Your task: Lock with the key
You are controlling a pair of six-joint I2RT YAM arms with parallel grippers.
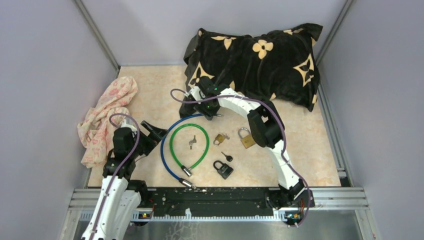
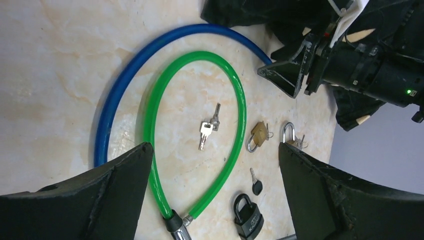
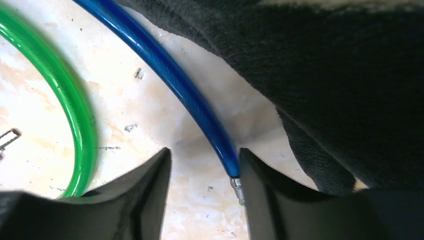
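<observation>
My right gripper is low over the end of the blue cable lock (image 3: 210, 125), fingers apart, with the metal tip (image 3: 236, 189) beside one finger, near the dark blanket's edge. My left gripper is open above the left side of the cable loops. The green cable lock (image 2: 152, 120) forms a loop around two silver keys (image 2: 206, 130). A brass padlock with keys (image 2: 259, 134), a larger brass padlock (image 1: 248, 141), a black-headed key (image 1: 229, 158) and a black padlock (image 1: 224, 170) lie to the right.
A black patterned blanket (image 1: 260, 65) fills the back right, and a pink floral cloth (image 1: 105, 125) lies at the left. Walls border the table (image 1: 160, 85) on both sides. Bare table shows at back left and front right.
</observation>
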